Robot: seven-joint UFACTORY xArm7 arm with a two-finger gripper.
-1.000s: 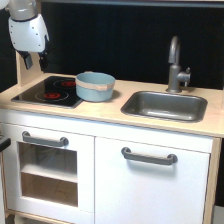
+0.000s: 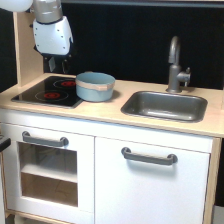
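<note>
The white robot arm's gripper [image 2: 57, 63] hangs above the back left of the black stovetop [image 2: 42, 97], its fingers pointing down; whether they are open or shut is hard to tell. A grey-blue pot [image 2: 96, 91] sits on the right part of the stovetop area, to the right of the gripper and apart from it. Two red burner rings show on the hob.
A steel sink [image 2: 163, 104] with a tall tap [image 2: 175, 70] occupies the right of the wooden counter [image 2: 124, 92]. Below are two white doors [image 2: 137, 185] with grey handles. A black back wall stands behind.
The arm and gripper have moved right and slightly down, toward the pot. The pot has not visibly moved.
</note>
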